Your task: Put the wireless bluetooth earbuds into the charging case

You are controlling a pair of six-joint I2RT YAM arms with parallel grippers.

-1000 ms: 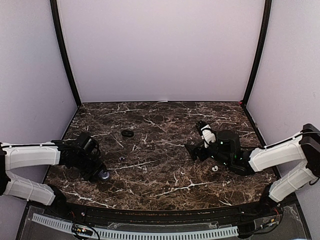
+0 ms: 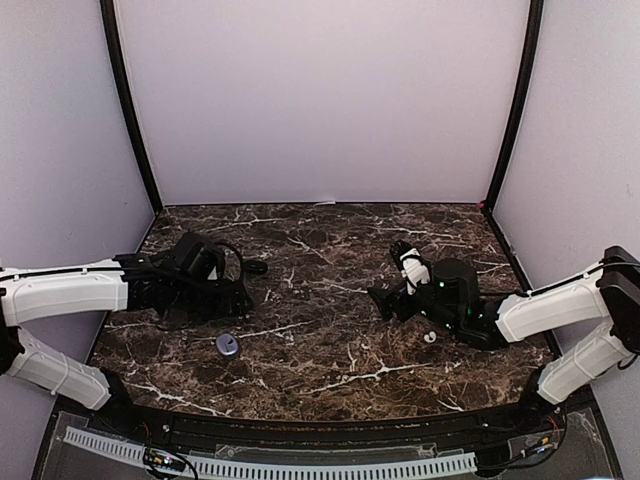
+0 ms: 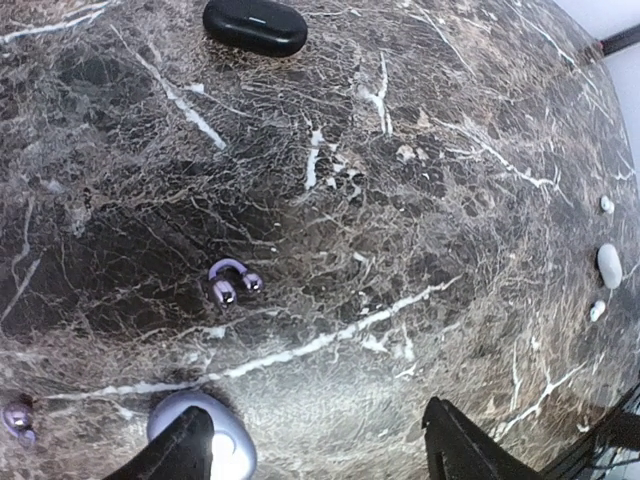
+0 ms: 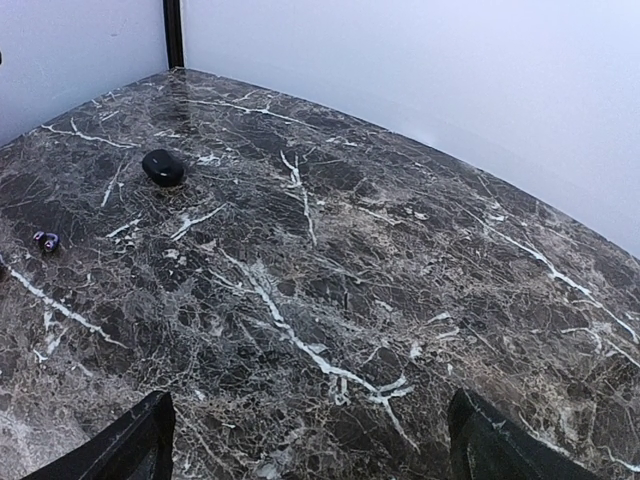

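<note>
In the left wrist view a shiny purple earbud [image 3: 235,281], a curved clip with two rounded ends, lies on the marble table ahead of my left gripper. A second purple earbud [image 3: 18,418] rests at the lower left. The rounded lilac case [image 3: 222,430] is partly hidden by the left finger; whether its lid is up, I cannot tell. From the top, that case [image 2: 228,345] sits just in front of my left gripper [image 2: 243,305]. The left fingers stand apart, empty. My right gripper is open above bare table, nothing between its fingers.
A black oval case [image 3: 256,26] lies farther back. Small white pieces [image 3: 609,266] lie off to the right, one of them [image 2: 430,337] near the right arm in the top view. The table's middle is clear.
Over the last second the left gripper has moved right and away from the front edge. The lilac case now lies slightly farther right than a second ago. The right arm has stayed still.
</note>
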